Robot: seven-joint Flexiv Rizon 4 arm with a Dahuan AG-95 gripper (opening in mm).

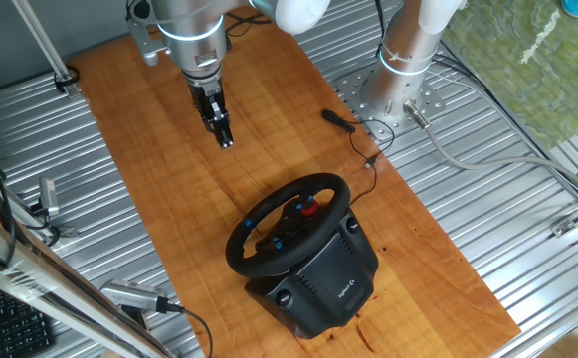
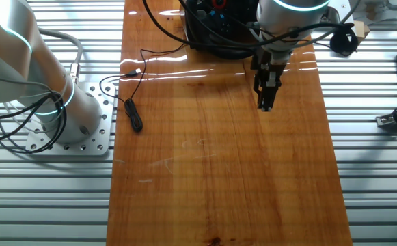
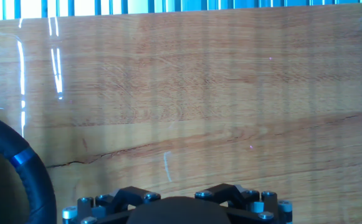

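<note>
My gripper (image 1: 226, 143) points down above the wooden board, apart from the steering wheel (image 1: 331, 189). In exterior view 2 the gripper (image 2: 265, 108) hangs over bare wood, and no object shows at its tips. The wrist view shows dark linkage parts at the bottom edge, but how far apart the fingertips stand is unclear. The black wheel, with blue marks and a red part, sits on its dark base (image 1: 330, 290). Part of its rim (image 3: 36, 177) enters the wrist view at lower left.
A bundled black cable (image 2: 134, 115) lies on the wooden board (image 2: 184, 184), on the robot base (image 2: 82, 126) side. Slatted metal surface borders the board. A silver device (image 1: 134, 295) stands near the wheel's left. Much of the board is bare.
</note>
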